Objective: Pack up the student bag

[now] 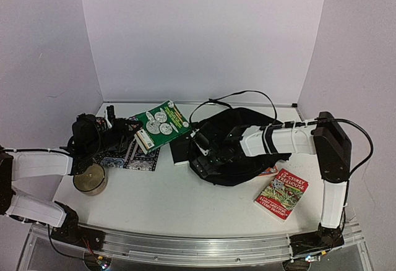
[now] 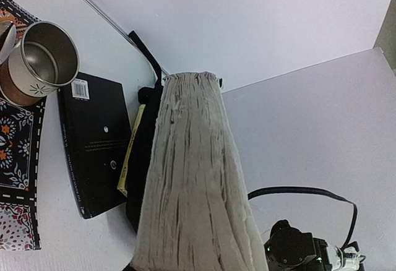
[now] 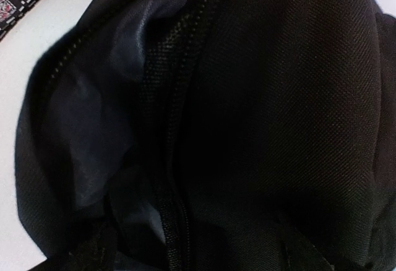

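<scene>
My left gripper is shut on the edge of a green book, held up over the left part of the table. In the left wrist view, the thick page block of the book fills the middle. The black bag lies right of centre with its mouth unzipped. Over its left part is my right gripper, low against the fabric. The right wrist view shows the bag's zipper edge and dark lining, with dark fingers wide apart at the bottom, partly lost against the cloth.
A red book lies at the front right, with an orange item partly under the bag. A black book sits left of the bag. A patterned cloth and cup are at left. The front centre is clear.
</scene>
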